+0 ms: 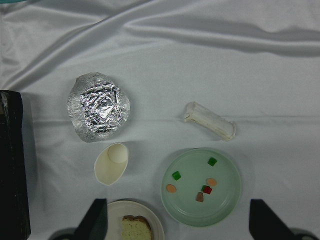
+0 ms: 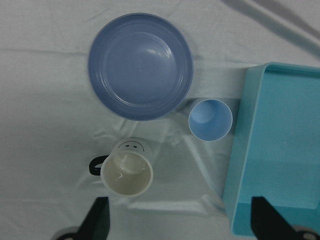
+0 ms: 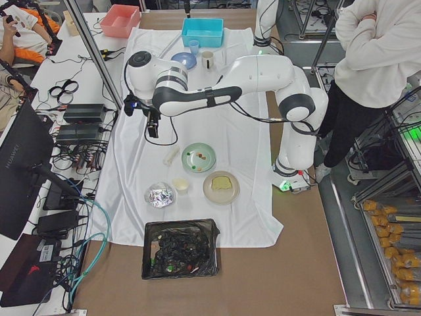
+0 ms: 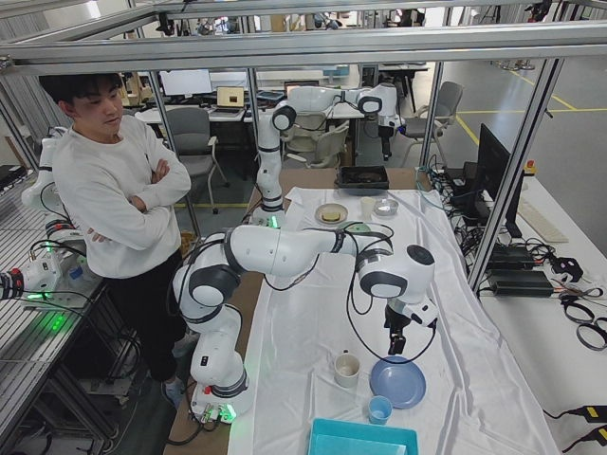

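Both grippers hang open over the white cloth. Beneath my left gripper are a foil dish [image 1: 98, 107], a paper cup [image 1: 111, 165], a white wrapper-like roll [image 1: 210, 121], a green plate [image 1: 200, 210] with small coloured bits, and a beige plate [image 1: 156, 223] holding a bread slice [image 1: 135, 229]. Beneath my right gripper are a blue plate [image 2: 140, 65], a blue cup [image 2: 210, 120], a white mug [image 2: 126, 170] with a black handle, and a teal bin [image 2: 282, 130].
A black lined bin [image 3: 180, 249] sits at one end of the table, the teal bin at the other. A monitor [image 3: 23, 171] and cables line one side; a person [image 4: 123, 209] stands on the other. The cloth's middle is largely clear.
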